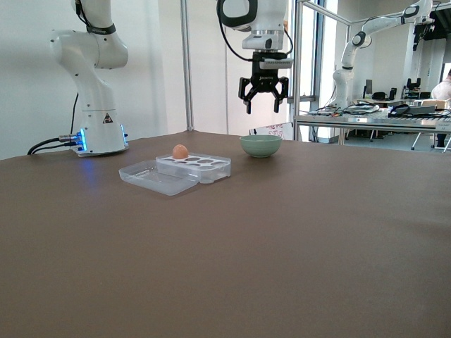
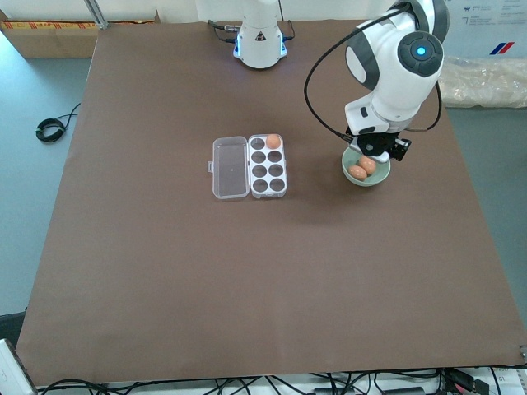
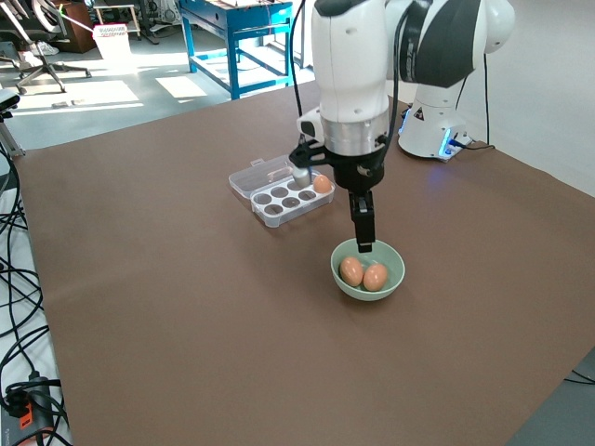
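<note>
The black gripper (image 1: 263,102) hangs open above the pale green bowl (image 1: 261,146), its fingers apart and empty in the top view. In the right view two brown eggs (image 3: 363,273) lie in that bowl (image 3: 392,269); the left view shows them (image 2: 362,169) too, just below the wrist. A white egg tray with a clear open lid (image 2: 230,168) sits left of the bowl, with one brown egg (image 2: 272,141) in a corner cup; the other cups are empty.
The robot's white base (image 2: 260,47) with cables stands at the back of the brown table (image 2: 247,271). The front and middle of the table are clear. Cables run along the table's outer edge.
</note>
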